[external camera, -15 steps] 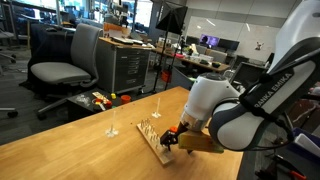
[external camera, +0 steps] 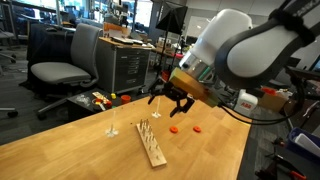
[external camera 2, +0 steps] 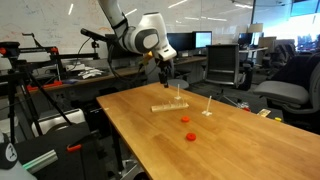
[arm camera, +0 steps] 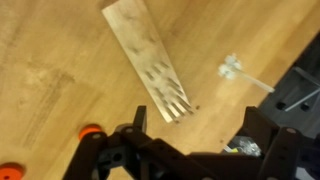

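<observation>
A light wooden block [arm camera: 140,40] lies on the table, with several small pegs [arm camera: 172,92] standing at one end. My gripper [external camera: 168,106] hangs above the table beyond the pegged end of the block. Its fingers are spread wide at the bottom of the wrist view, with nothing between them. Two red discs [arm camera: 90,130] [arm camera: 11,172] lie on the table to one side of the block. On the other side stands a thin white rod on a small splayed base [arm camera: 231,68].
A second white rod [external camera 2: 178,91] stands behind the block. Small coloured items [external camera: 101,101] lie near the table's back edge. Office chairs [external camera: 70,58] stand beyond it. Much of the tabletop [external camera 2: 240,145] is bare.
Between about a second ago and now, my gripper has risen and moved away from beside the block. The block's whole length and both red discs now show in exterior view 1.
</observation>
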